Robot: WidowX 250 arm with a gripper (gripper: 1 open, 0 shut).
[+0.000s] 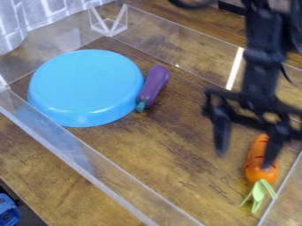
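My black gripper (250,128), blurred, hangs at the right over the wooden surface, its fingers spread apart and open, just above and beside an orange toy carrot (262,166) with pale green leaves, whose top it partly hides. A purple toy eggplant (154,83) lies at the upper middle, touching or close beside a light blue round bowl or lid (83,84) on the left. I see nothing held between the fingers.
Clear plastic walls (88,170) edge the wooden area. A white cloth (30,22) is at the back left and a blue object (6,212) at the bottom left corner. The middle surface is clear.
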